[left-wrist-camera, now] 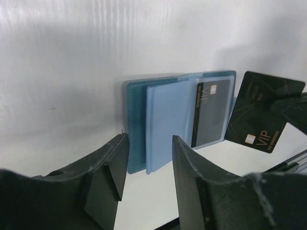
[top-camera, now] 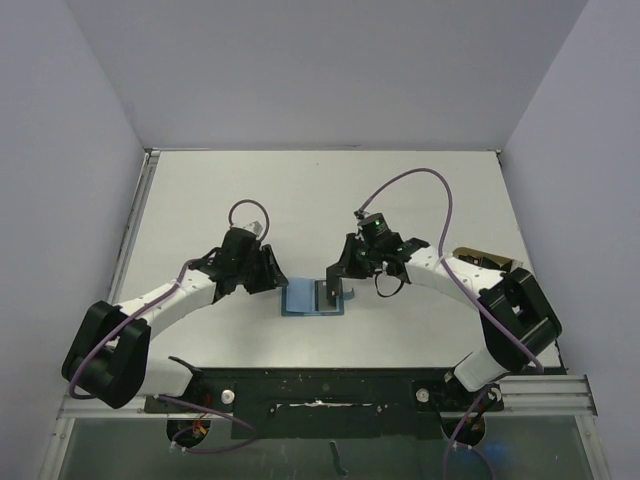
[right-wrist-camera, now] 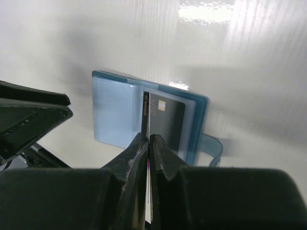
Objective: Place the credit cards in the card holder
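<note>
The open blue card holder point(top-camera: 298, 297) lies at the table's middle, with a dark VIP card point(left-wrist-camera: 211, 115) in its right pocket. My right gripper is shut on a black VIP card, seen edge-on in the right wrist view and held tilted over the holder's right part. My left gripper stands open at the holder's left side, nothing between its fingers, above the pale blue flap point(left-wrist-camera: 165, 124).
A box point(top-camera: 485, 255) with dark contents sits at the table's right edge, behind the right arm. The back of the white table point(top-camera: 310, 190) is clear.
</note>
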